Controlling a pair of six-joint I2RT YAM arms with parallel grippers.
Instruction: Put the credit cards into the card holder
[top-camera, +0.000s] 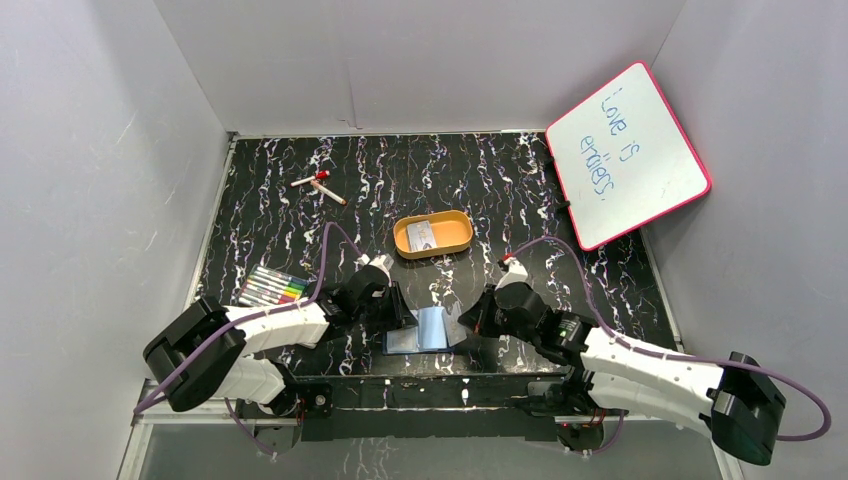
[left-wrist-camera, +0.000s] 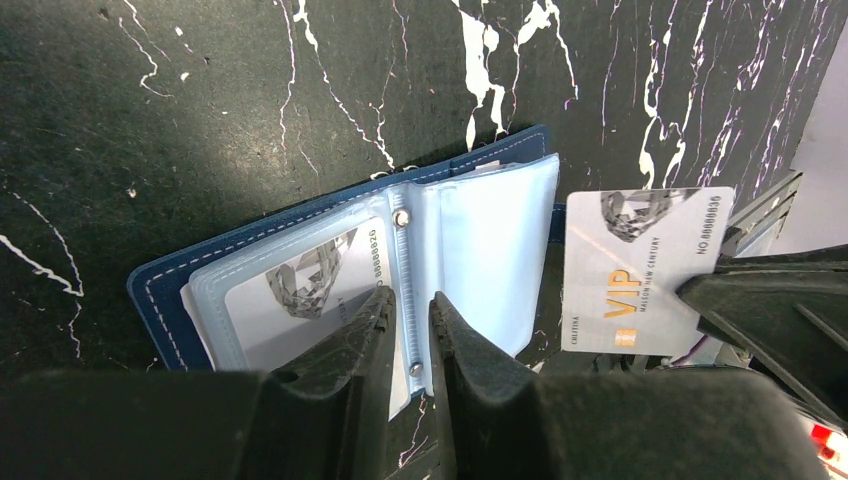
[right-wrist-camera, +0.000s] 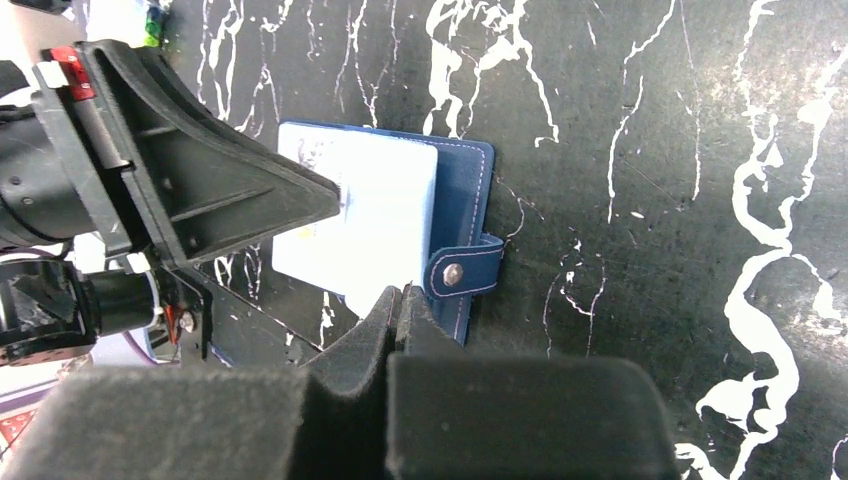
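The blue card holder (left-wrist-camera: 160, 275) lies spread out on the table, with a card (left-wrist-camera: 275, 295) under the clear sleeve of its left side. My left gripper is over its spine, shut with the holder's inner sleeve between the fingers. A silver VIP card (left-wrist-camera: 640, 265) is pinched in my right gripper (top-camera: 466, 321), at the right edge of the pale blue right-hand pocket (left-wrist-camera: 495, 250) and apart from it in the left wrist view. In the right wrist view the right fingertips look closed together; the holder's strap (right-wrist-camera: 465, 268) shows beside them.
An orange tray (top-camera: 455, 232) behind the holder contains more cards (top-camera: 421, 236). Colored markers (top-camera: 272, 286) lie at the left, and two loose pens (top-camera: 327, 192) farther back. A whiteboard (top-camera: 630, 155) leans at the right. The back right table is clear except for the whiteboard.
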